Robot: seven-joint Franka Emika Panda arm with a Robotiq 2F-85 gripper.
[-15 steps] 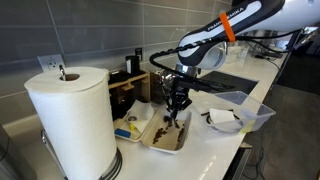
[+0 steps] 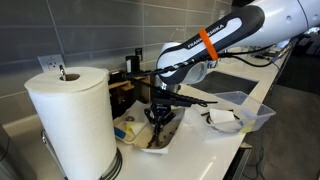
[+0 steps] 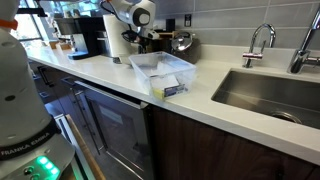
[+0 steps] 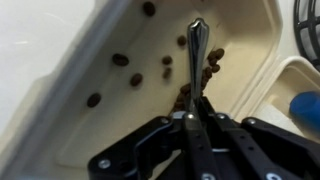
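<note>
A metal utensil (image 4: 198,45), spoon-like in shape, is gripped in my gripper in the wrist view; its fingers are shut on the handle. Beneath it lies a cream tray (image 4: 245,35) with dark brown beans (image 4: 185,95), several scattered singly and others clustered by the utensil. Exterior view 1 has the gripper low over the tray (image 2: 152,150), partly blocking it. Whether the utensil touches the tray floor I cannot tell.
Beside the tray, a second container holds a blue item (image 4: 306,108). A paper towel roll (image 2: 72,125) stands close on the left in exterior view 1. To the right is a clear plastic bin (image 2: 240,112). Bare white counter (image 2: 205,155) lies in front.
My gripper has come down and left over the tray, still with the utensil. It now covers more of the tray in exterior view 1. The bin and towel roll have stayed put.
</note>
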